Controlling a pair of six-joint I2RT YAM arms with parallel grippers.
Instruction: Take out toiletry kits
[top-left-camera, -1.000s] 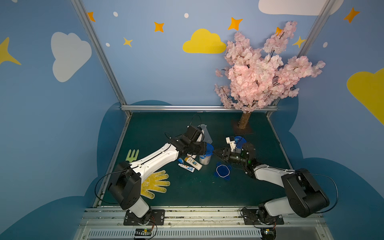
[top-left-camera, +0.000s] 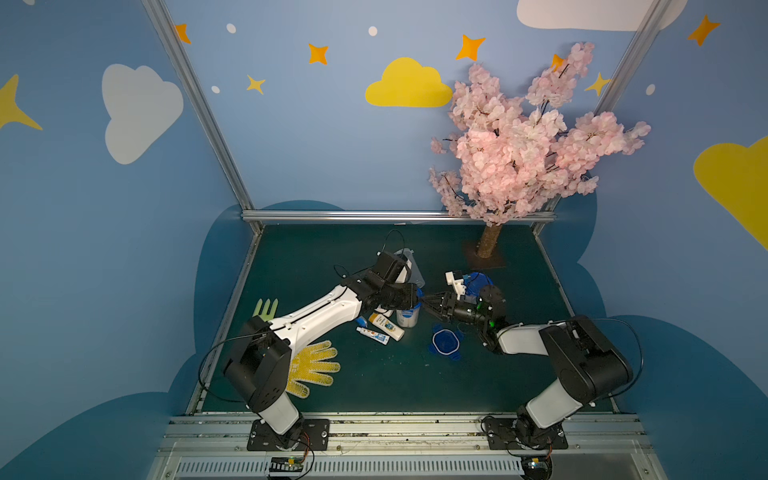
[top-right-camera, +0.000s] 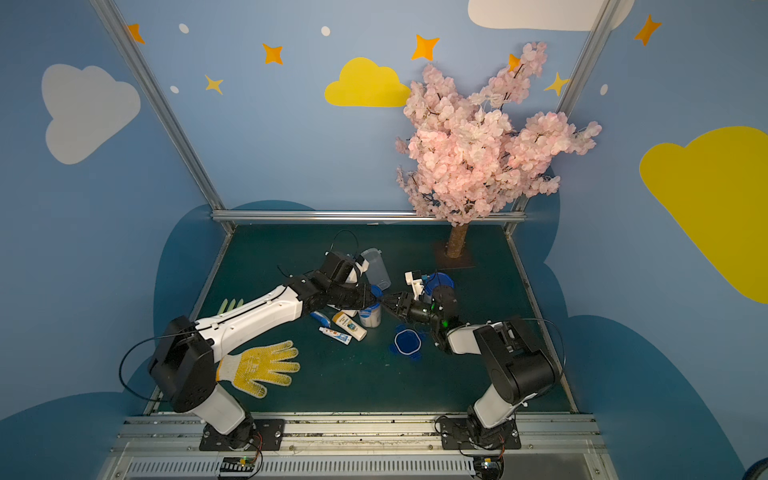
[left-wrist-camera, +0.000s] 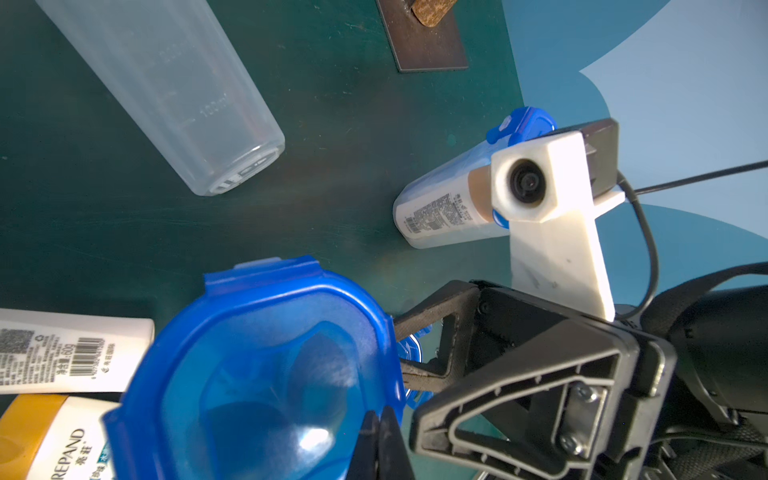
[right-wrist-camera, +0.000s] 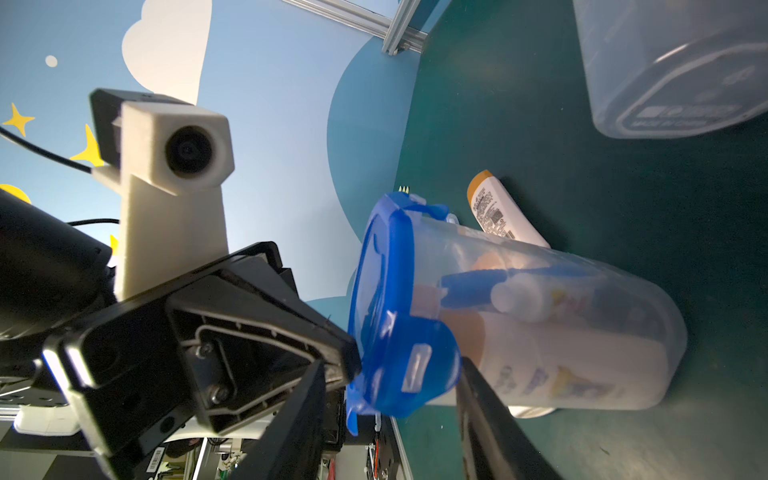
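A clear canister (right-wrist-camera: 560, 344) with a blue lid (left-wrist-camera: 264, 376) stands upright between the two arms; toiletries show through its wall. My left gripper is shut, its tips against the lid's rim; whether any rim is caught between them is hard to see. My right gripper has its fingers apart, on either side of the lid's blue clip (right-wrist-camera: 416, 364). Beside the canister lie a toothpaste tube (top-left-camera: 373, 335), an orange-capped bottle (top-left-camera: 387, 326) and a white bottle (left-wrist-camera: 72, 350).
An empty clear canister (left-wrist-camera: 184, 88) lies behind. Another blue-lidded canister (left-wrist-camera: 448, 200) stands behind my right gripper. A loose blue lid (top-left-camera: 445, 342) lies in front of it. A yellow glove (top-right-camera: 260, 368) and a green fork (top-left-camera: 265, 310) are at left. The front middle is clear.
My right gripper has moved left to the lid, and its arm has folded inward. My left arm has shifted slightly right. The blue-lidded canister between them has moved slightly left.
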